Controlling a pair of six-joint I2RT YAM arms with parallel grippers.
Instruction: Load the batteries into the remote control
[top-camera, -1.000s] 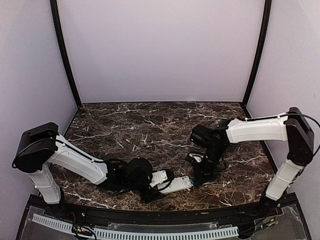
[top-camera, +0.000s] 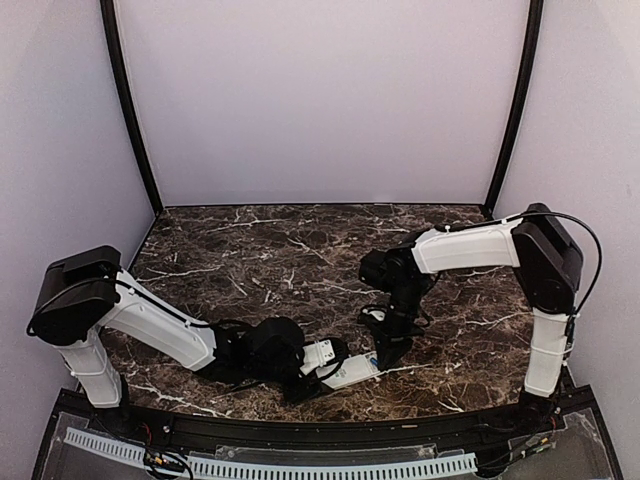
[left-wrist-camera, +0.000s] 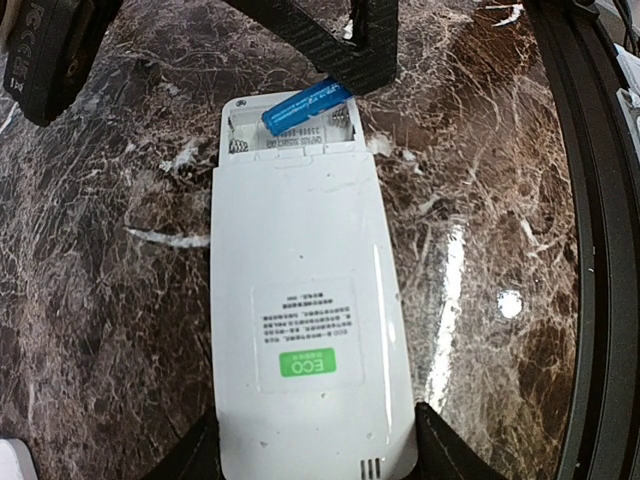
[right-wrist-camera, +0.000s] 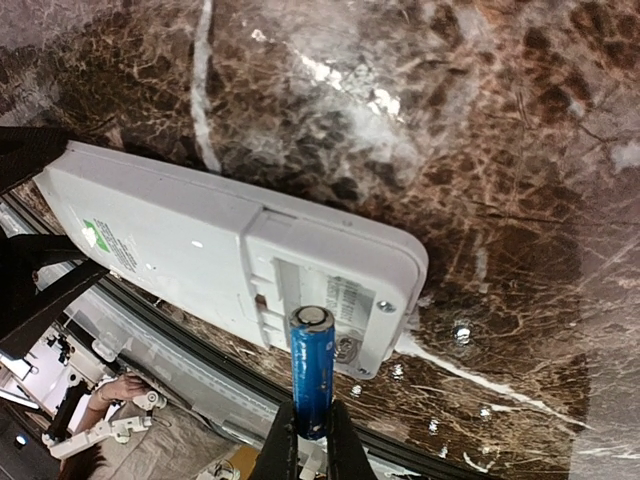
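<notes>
Back side up, the white remote control (left-wrist-camera: 305, 300) has its battery compartment (left-wrist-camera: 240, 135) uncovered at the far end, with springs and a label showing inside. My left gripper is shut on the near end of the remote, one finger on each side. A blue battery (right-wrist-camera: 313, 370) is pinched by one end in my right gripper. It slants over the compartment, its free metal end above the bay. Whether it touches the compartment floor I cannot tell. No other battery shows in the bay.
Brown marbled tabletop (top-camera: 250, 240) lies clear behind both arms. Along the front runs a dark table edge (top-camera: 300, 430), close to the remote. The corner of a white object (left-wrist-camera: 15, 460) shows at the lower left of the left wrist view.
My right arm has moved left, bringing the battery from the remote's end to over its compartment. The left arm and the remote have stayed almost still.
</notes>
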